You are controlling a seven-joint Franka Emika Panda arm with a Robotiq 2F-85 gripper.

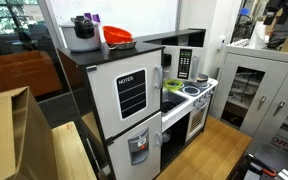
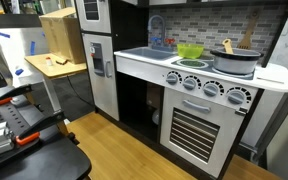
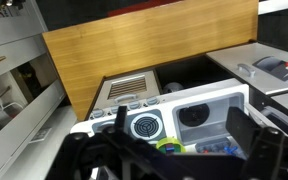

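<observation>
In the wrist view my gripper hangs over the toy kitchen, its dark fingers spread wide apart with nothing held between them. Below it, a green bowl sits on the counter near the round burner and the sink. The second exterior view shows that green bowl left of a grey pot on the stove top. In the first exterior view only dark pieces of the arm reach in at the upper right corner; the gripper cannot be made out clearly there.
On top of the toy fridge stand a large grey pot and a red colander. An oven fills the cabinet under the stove. A cardboard box stands at left. The wooden floor in front is clear.
</observation>
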